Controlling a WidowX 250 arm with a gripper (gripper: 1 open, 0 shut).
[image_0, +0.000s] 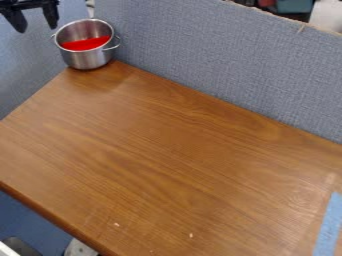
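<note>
A black gripper (34, 19) hangs at the top left edge of the camera view, partly out of frame, with its two fingers apart and nothing seen between them. To its right and a little lower, a steel pot (86, 58) with side handles stands at the back left corner of the wooden table (171, 150). Red shows inside the pot; whether it is an object or contents, I cannot tell.
Grey padded panels (234, 65) line the back and left of the table. The tabletop in front of the pot is clear. A pale blue strip (329, 222) lies at the right edge.
</note>
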